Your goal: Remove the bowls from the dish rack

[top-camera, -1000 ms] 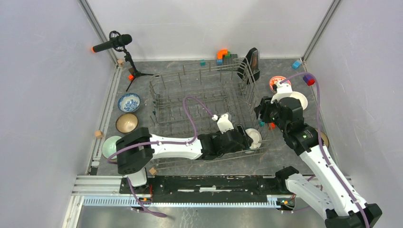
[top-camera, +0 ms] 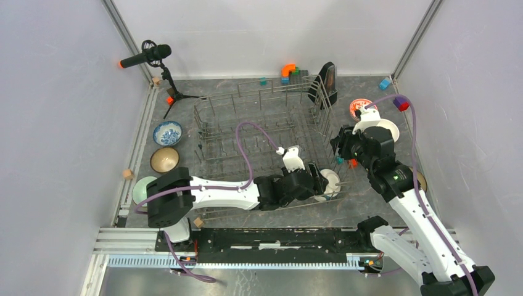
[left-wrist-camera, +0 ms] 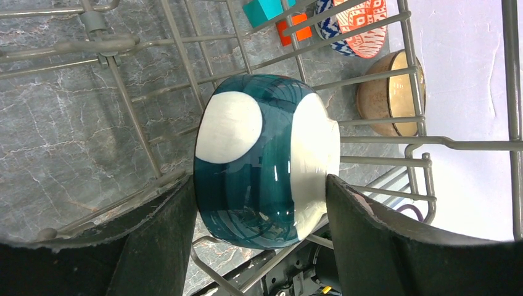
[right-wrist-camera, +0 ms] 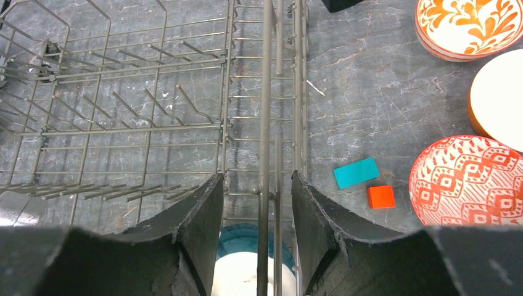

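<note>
A glossy teal bowl with large white spots (left-wrist-camera: 247,185) stands on edge in the front right corner of the dish rack (top-camera: 247,139). My left gripper has one finger at each side of it; whether they press on it is not clear. From above, the pale underside of this bowl (top-camera: 331,180) shows beside the left gripper (top-camera: 322,180). At the rack's right side, my right gripper has upright-looking rack wires (right-wrist-camera: 264,142) between its fingers, with gaps showing on both sides. Below them lies part of the teal bowl (right-wrist-camera: 243,268).
Left of the rack are a blue-patterned bowl (top-camera: 168,133), a tan bowl (top-camera: 164,160) and a green one (top-camera: 144,190). Right of it are orange-patterned bowls (right-wrist-camera: 469,179), a white bowl (right-wrist-camera: 502,98) and small blocks (right-wrist-camera: 358,172). A microphone stand (top-camera: 176,95) is back left.
The teal bowl has shifted and tilted slightly beside my left gripper, and more of its dark outside shows at the front. The left arm has moved very little; the right arm looks still.
</note>
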